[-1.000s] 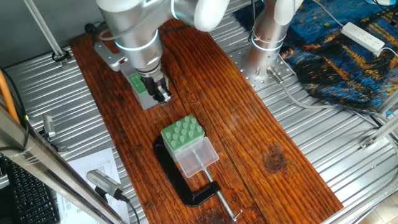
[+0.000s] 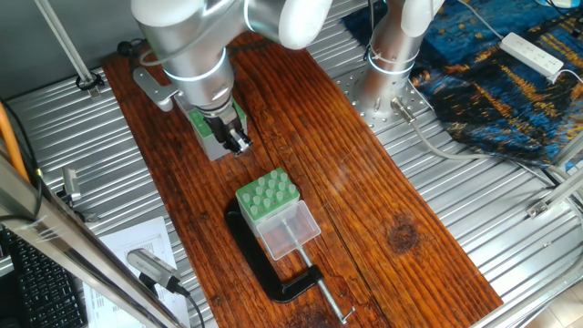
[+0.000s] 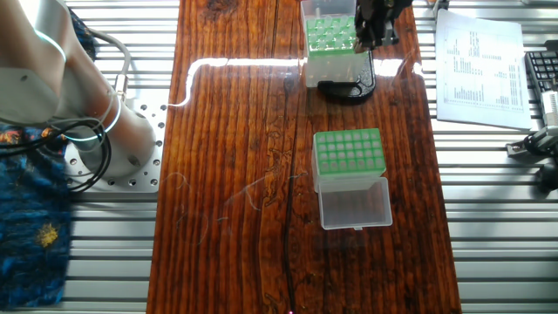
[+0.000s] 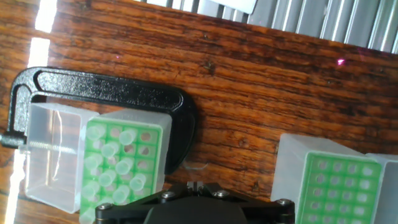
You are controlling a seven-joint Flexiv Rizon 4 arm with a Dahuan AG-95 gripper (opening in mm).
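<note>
Above the wooden table hangs my gripper [image 2: 240, 144], in front of the rear box in exterior view 1. Its two fingers look closed together at the bottom of the wrist view, and nothing shows between them. A clear box with a green rack [image 4: 124, 158] holds several translucent tips, with some holes empty; its lid hangs open. The other clear box has a green rack [image 3: 349, 152] whose holes show no standing tips, and its lid [image 3: 356, 204] is open too. In the wrist view, the gripper lies between the two boxes.
A black C-clamp [image 2: 264, 264] lies around the tip-filled box, its screw reaching past the lid. My arm's base [image 2: 378, 87] stands at the table's side. Bare wood [image 2: 364, 210] stretches over the right part of the table.
The arm's wrist has shifted slightly left in exterior view 1 since a second ago, while the fingertips stay at nearly the same spot. Both boxes and the clamp are unmoved.
</note>
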